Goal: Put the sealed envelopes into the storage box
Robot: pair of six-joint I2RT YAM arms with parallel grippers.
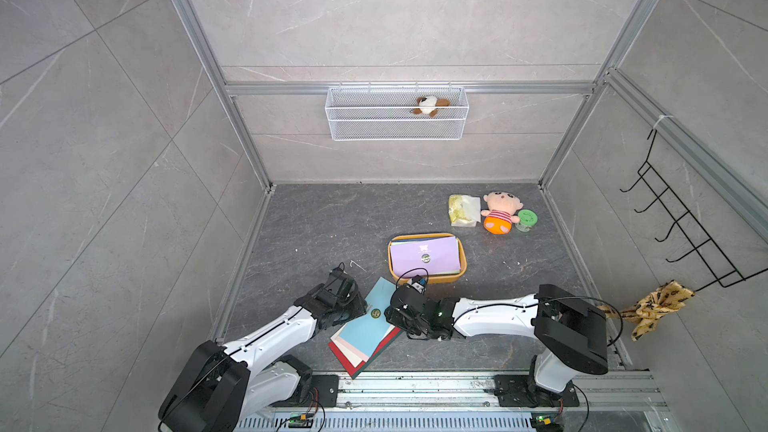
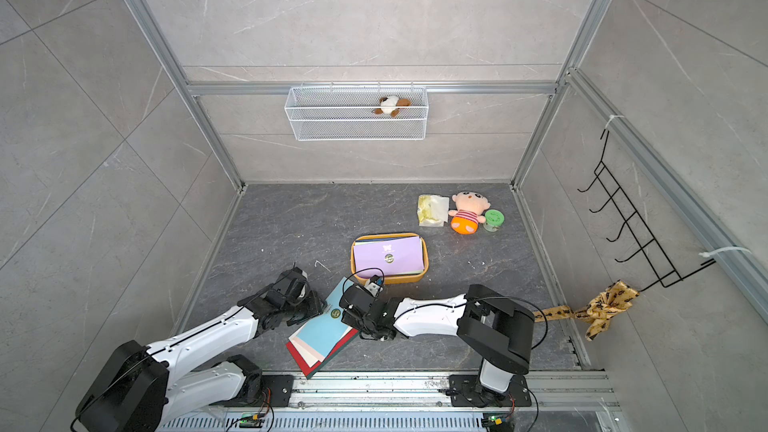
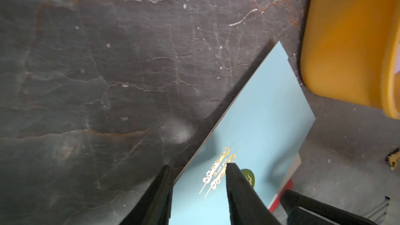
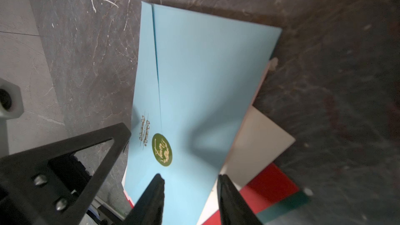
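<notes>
A light blue envelope (image 1: pixel 384 304) with a green seal lies slantwise on top of a white one (image 4: pixel 266 141), a red one (image 4: pixel 270 187) and a dark green one (image 4: pixel 287 208). At its left edge, my left gripper has its fingers apart, one over the bare table side and one over the blue paper. My right gripper straddles the right edge, its fingers also spread. Neither visibly pinches the paper. Just behind stands the orange storage box (image 1: pixel 461 272), with a purple envelope (image 1: pixel 416 256) on top inside it.
At the back right are a yellow-white packet (image 1: pixel 464 210), a plush doll (image 1: pixel 500 213) and a green-lidded jar (image 1: pixel 526 219). A wire basket (image 1: pixel 352 129) with a small plush hangs on the back wall. The table's left and back-left parts are clear.
</notes>
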